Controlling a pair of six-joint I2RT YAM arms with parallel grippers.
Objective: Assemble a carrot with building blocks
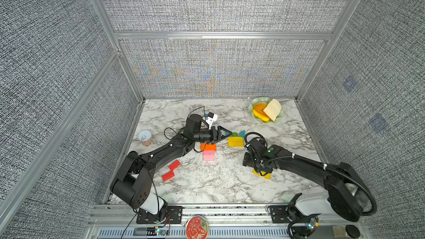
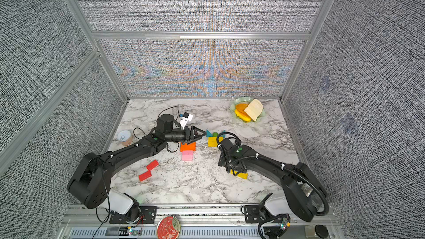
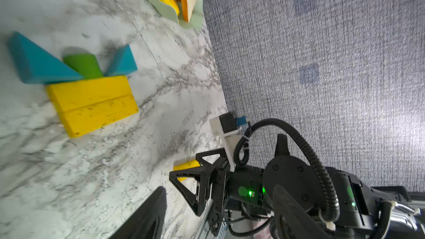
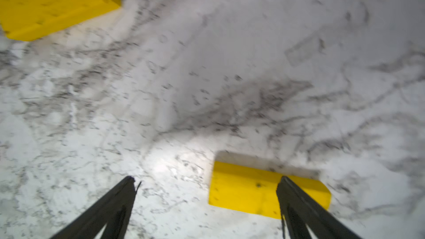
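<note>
Two yellow blocks [image 3: 90, 106] lie side by side at the centre, with blue triangles [image 3: 39, 62] and a green cylinder [image 3: 84, 65] behind. Orange [image 1: 208, 146] and pink blocks [image 1: 208, 155] lie left of them. My left gripper [image 1: 225, 134] hovers beside this group; its fingertips are blurred in its wrist view, and I cannot make out anything held. My right gripper stands open above a separate yellow block [image 4: 248, 188], which lies toward the right finger, with nothing held.
Two red blocks [image 1: 168, 174] lie front left. A can [image 1: 145, 137] stands at the left edge, a green dish [image 2: 234, 113] with food-like pieces at back right. The front middle is clear.
</note>
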